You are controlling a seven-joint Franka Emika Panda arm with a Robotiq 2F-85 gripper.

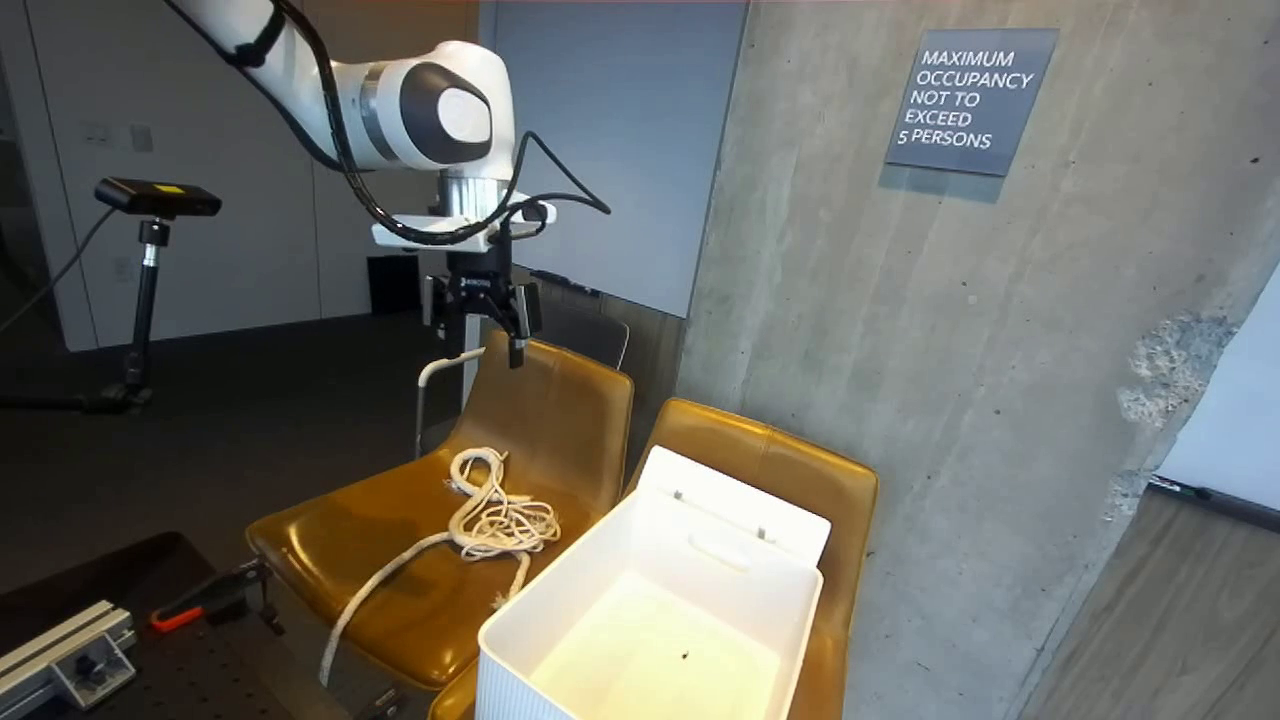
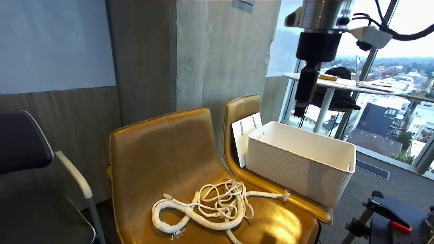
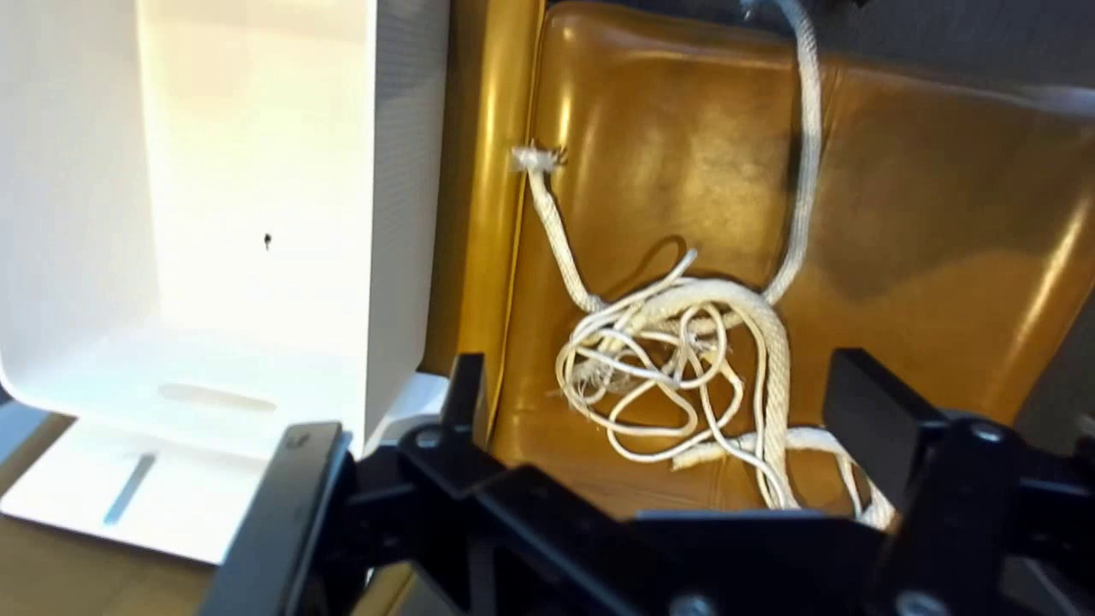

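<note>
A tangle of white rope lies on the seat of the brown chair, one thick end hanging over the front edge. Beside it, on a second brown chair, sits a white bin, with nothing in it but a small dark speck on the floor. My gripper hangs in the air above the chairs, pointing down, its fingers spread. In the wrist view the open gripper has the rope far below, seen between its fingers, and holds nothing.
A white panel leans between the bin and the chair back. A black office chair stands to one side, and a concrete wall rises behind. A clamp sits at the table edge.
</note>
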